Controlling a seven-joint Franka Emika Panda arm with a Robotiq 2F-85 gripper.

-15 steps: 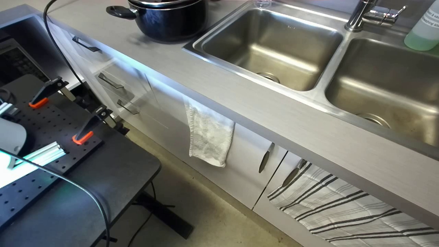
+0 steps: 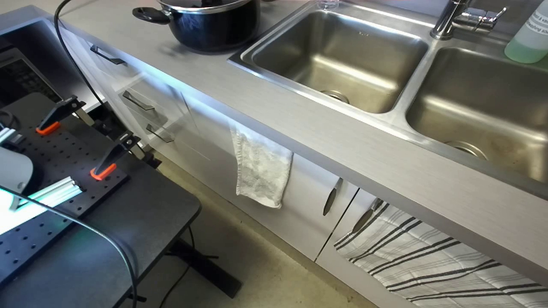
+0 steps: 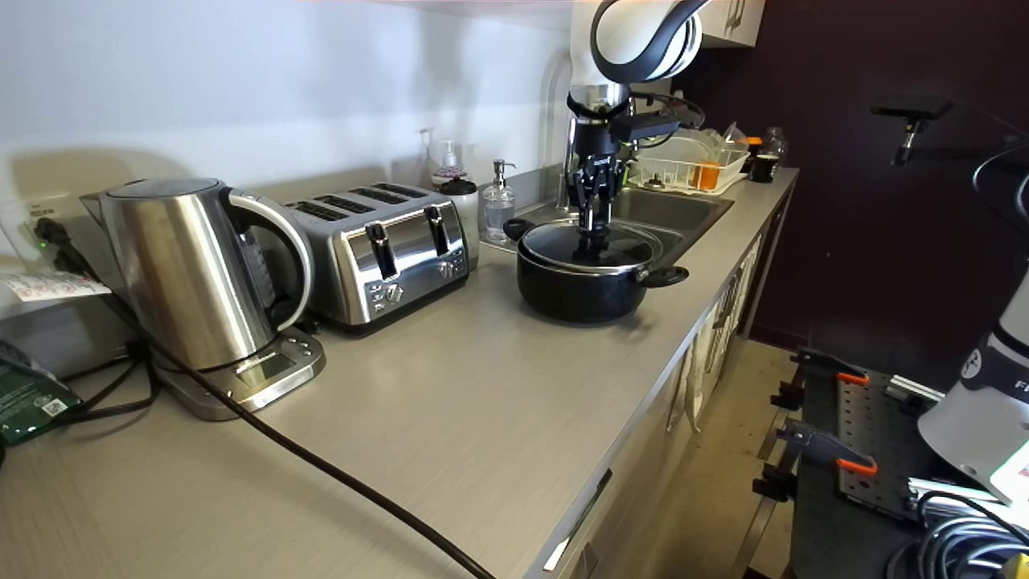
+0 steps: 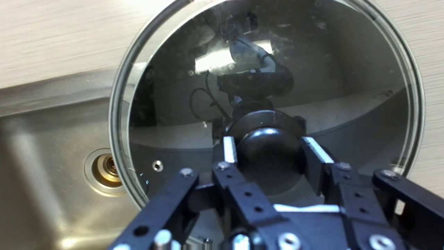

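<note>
A black pot [image 3: 579,294] with two side handles stands on the counter by the sink. Over its mouth is a round glass lid [image 4: 353,46] with a metal rim and a black knob [image 4: 268,162]. My gripper is shut on the knob, one finger on either side, pointing down from above. Through the lid's clear edge in the wrist view, some pale counter shows outside the darker pot mouth. How much gap lies between lid and pot is hard to tell. In exterior view 1 the pot [image 2: 213,28] is cut off at the top, and the gripper is out of view.
The steel sink [image 2: 339,56] adjoins the pot. A toaster [image 3: 386,246], a kettle [image 3: 178,280] and a soap bottle [image 3: 498,207] line the wall side. Bare counter [image 3: 453,405] lies in front of the pot, crossed nearer the camera by a black cable [image 3: 328,468].
In exterior view 1, the lid's edge above the pot rim has shifted down, away from the top of the picture. The pot itself stays where it was.
</note>
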